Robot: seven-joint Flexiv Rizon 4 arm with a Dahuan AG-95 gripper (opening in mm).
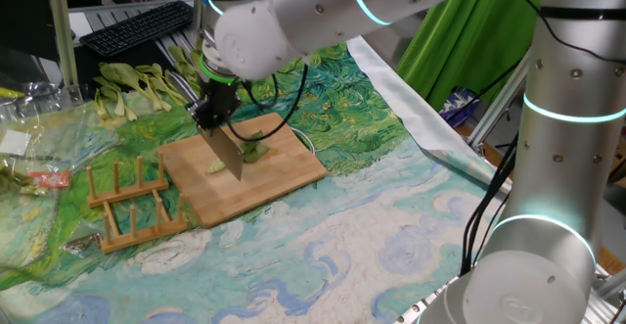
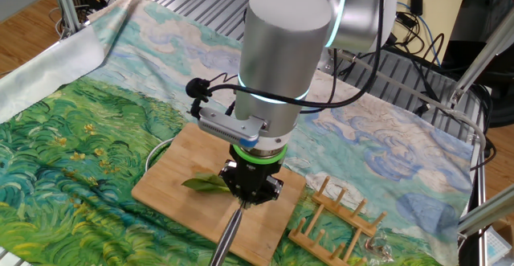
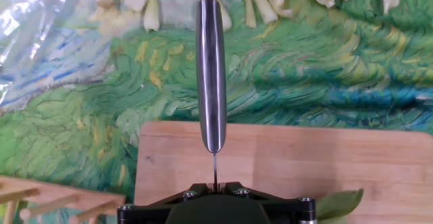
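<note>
My gripper point(image 1: 208, 126) is shut on a cleaver-like knife, whose broad blade point(image 1: 228, 155) hangs edge-down over the cutting board point(image 1: 210, 204). In the wrist view the knife's steel handle point(image 3: 211, 75) sticks out straight ahead from between the fingers. A green leafy vegetable point(image 1: 254, 152) lies on the board, partly behind the blade. Its leaf point(image 2: 206, 183) shows beside my gripper point(image 2: 247, 200) in the second exterior view, while its stem is hidden there. Whether the blade touches the vegetable, I cannot tell.
Beside the board stands a wooden peg rack point(image 1: 135, 233). Several more leafy vegetables point(image 1: 132, 84) lie past the board, near a clear plastic bag point(image 1: 39, 128). The painted cloth point(image 1: 323, 265) is bare on the board's robot-base side.
</note>
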